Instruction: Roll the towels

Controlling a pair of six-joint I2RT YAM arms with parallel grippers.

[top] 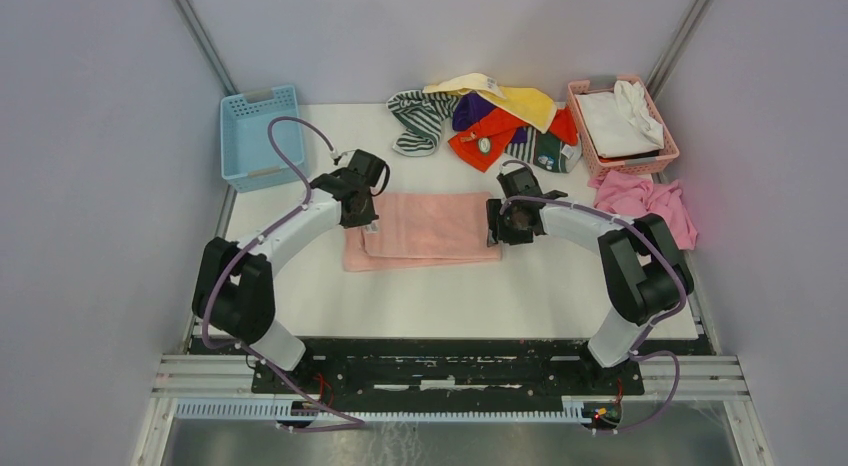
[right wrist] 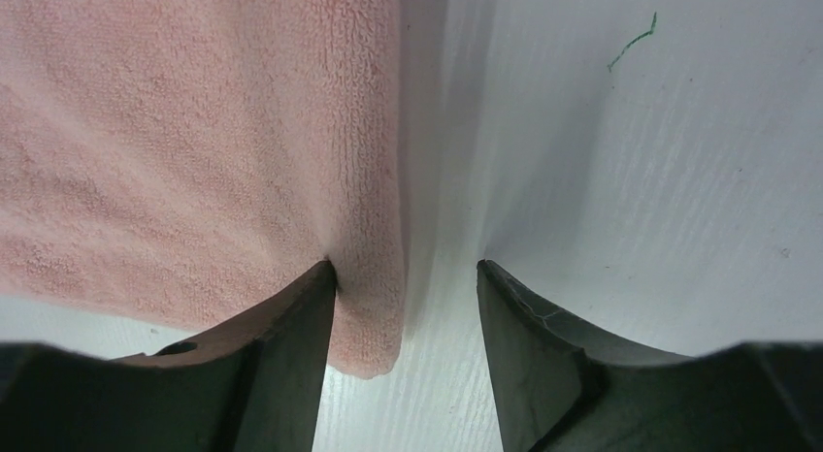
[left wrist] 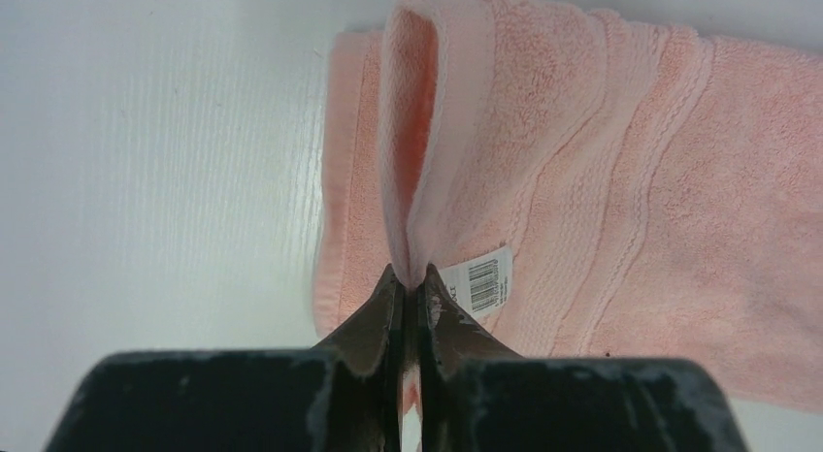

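A pink towel lies folded over on itself in the middle of the table, the lower layer showing along its left and front edges. My left gripper is shut on the upper layer's left edge, which is pinched into a raised fold beside a white barcode label. At the towel's right end, my right gripper stands part open. Its left finger is over the towel, and its right finger is beyond the folded edge, with that edge's near corner between them.
Several coloured cloths are heaped at the back. A pink basket with white cloths stands back right, a pink cloth in front of it. An empty blue basket is back left. The table's front is clear.
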